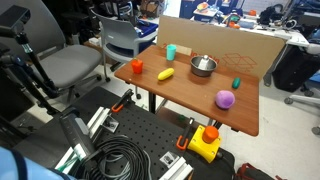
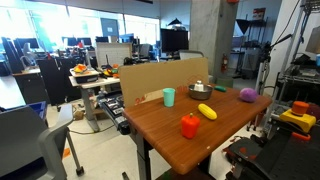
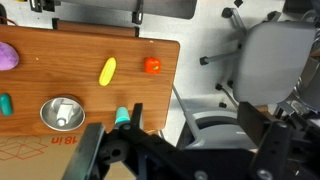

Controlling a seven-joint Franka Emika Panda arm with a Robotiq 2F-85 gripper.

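On the brown table lie a red round vegetable or fruit, a yellow banana-like piece, a purple round piece and a small dark green piece. A teal cup stands near the back edge. Beside it on the table is a metal pot, with something pale inside. In the wrist view my gripper is open, its dark fingers wide apart with nothing held. The whole tabletop lies well below it, and the teal cup shows between the fingers.
A cardboard panel stands along the table's back edge. Grey chairs are beside the table. Near the robot base sit a yellow box with a red-orange button and coiled black cable. The table's front middle is clear.
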